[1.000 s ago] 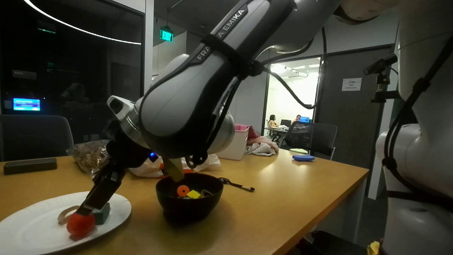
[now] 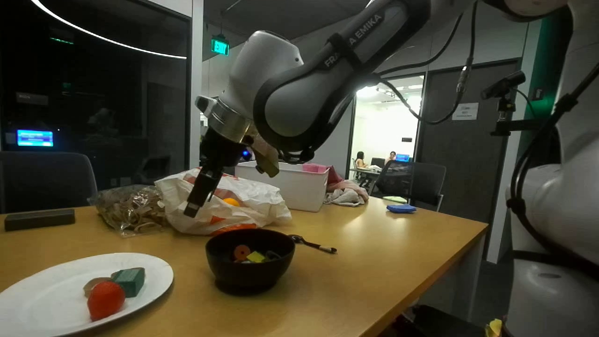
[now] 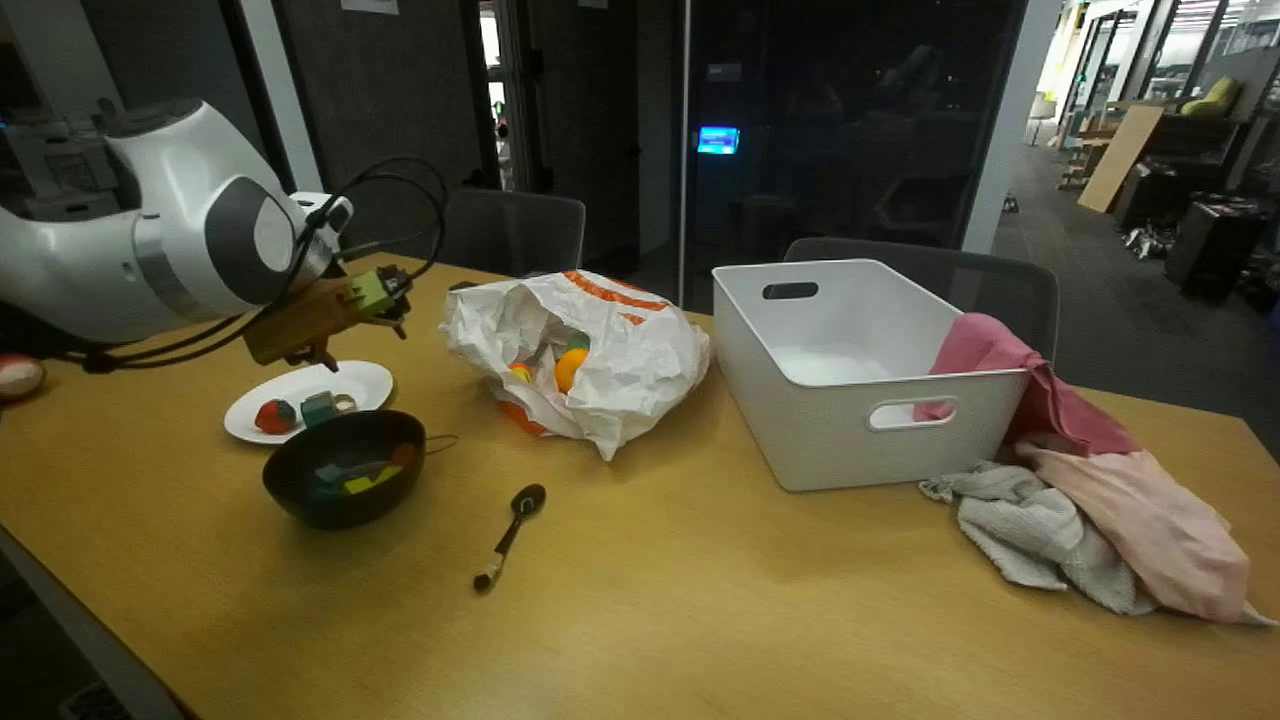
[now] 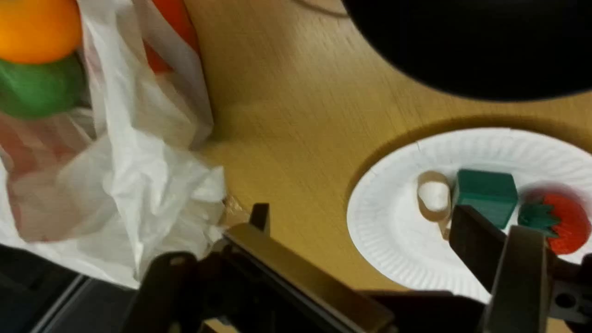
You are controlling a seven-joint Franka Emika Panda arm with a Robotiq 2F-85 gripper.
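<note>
My gripper is open, its fingers spread wide with nothing between them. It is raised over the table, in front of the white bag in exterior view 1. A white paper plate [image 4: 383, 222] holds a red strawberry-like piece [image 4: 571, 225], a dark green block [image 4: 486, 193] and a tan ring-like piece [image 4: 434, 195]. In the wrist view one finger partly covers the plate. The black bowl [image 2: 250, 275] stands beside the plate with an orange-red round piece [image 2: 241, 252], a yellow piece [image 2: 256, 257] and other bits inside.
A crumpled white bag [image 3: 654, 372] holds orange and green round items. The white bin [image 3: 780, 420] has a pink cloth [image 3: 990, 342] over its edge, with more cloths alongside. A dark spoon [image 3: 513, 528] lies near the bowl. Much of the front table is clear.
My gripper has risen from just above the strawberry-like piece and moved away from the plate towards the bag. The plate's pieces remain on it; the tan one appears slightly shifted.
</note>
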